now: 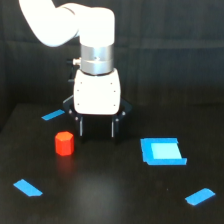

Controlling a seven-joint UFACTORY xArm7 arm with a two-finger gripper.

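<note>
A red block (64, 144) with a many-sided outline rests on the black table at the left. To its right and a little farther back is my gripper (97, 130), pointing down from the white arm. Its dark fingers (81, 125) are apart, and nothing shows between them. The gripper and the block are not touching.
A pale square framed in blue tape (164, 151) lies at the right. Short strips of blue tape mark the table at the front left (28, 188), front right (200, 197) and back left (53, 115). The front middle is clear.
</note>
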